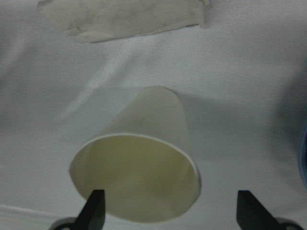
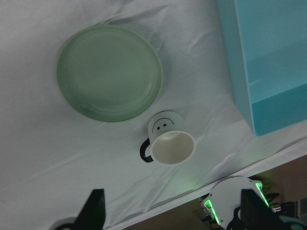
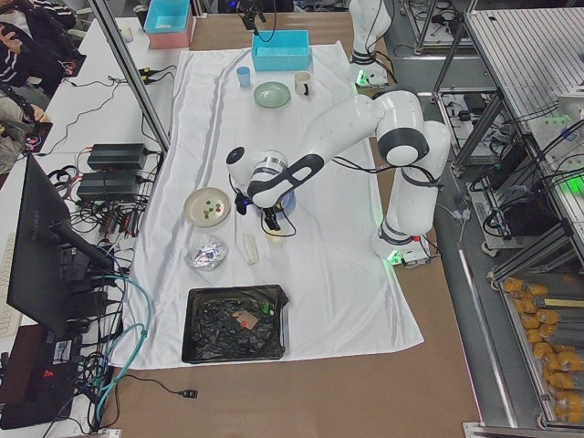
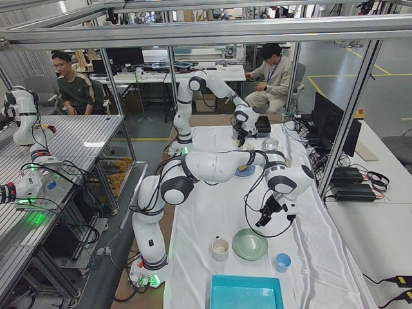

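A white paper cup (image 1: 158,115) shows large in the left wrist view, its mouth toward my left gripper, which is open above it with nothing held. A strip of pale crumpled paper or plastic (image 1: 120,17) lies beyond the cup. In the camera left view my left gripper (image 3: 270,217) is over the cup, beside a mostly hidden blue plate (image 3: 288,203). My right gripper stands open and empty over the far end, near a green plate (image 2: 109,72), a white mug (image 2: 172,146) with a face, and a blue bin (image 2: 232,57).
A cream plate (image 3: 206,206) with small bits, a crumpled foil bundle (image 3: 206,253) and a black lined tray (image 3: 192,324) lie on the near half of the white cloth. A small blue cup (image 3: 244,77) stands by the green plate. The cloth's right side is fairly clear.
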